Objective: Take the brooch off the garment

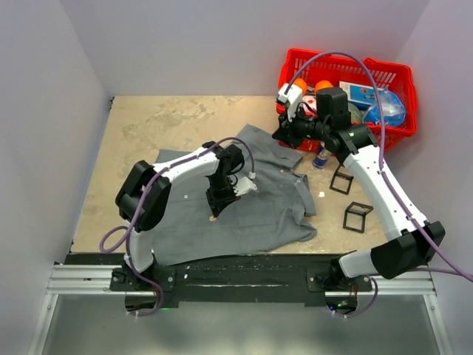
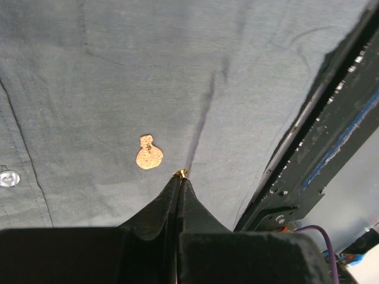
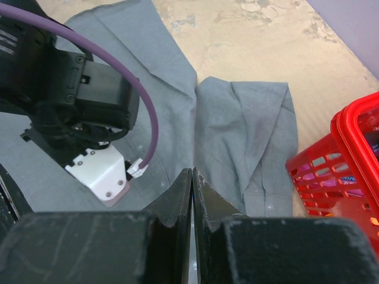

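The grey garment (image 1: 244, 229) lies spread over the table. In the left wrist view a flat copper-coloured piece (image 2: 149, 154), shaped like a small flask, lies on the cloth; I cannot tell whether it is the brooch. Just right of it, the tips of my left gripper are shut, and a tiny gold bit (image 2: 181, 173) shows right at them. Whether it is pinched or only behind the tips, I cannot tell. My right gripper is shut above the garment's far right part, nothing visible between its fingers.
A red basket (image 1: 408, 122) full of items stands at the back right, close to my right arm. Near it are a can (image 1: 321, 157) and two dark frames (image 1: 357, 217). A silver button (image 2: 8, 177) sits on the cloth. The back left table is bare.
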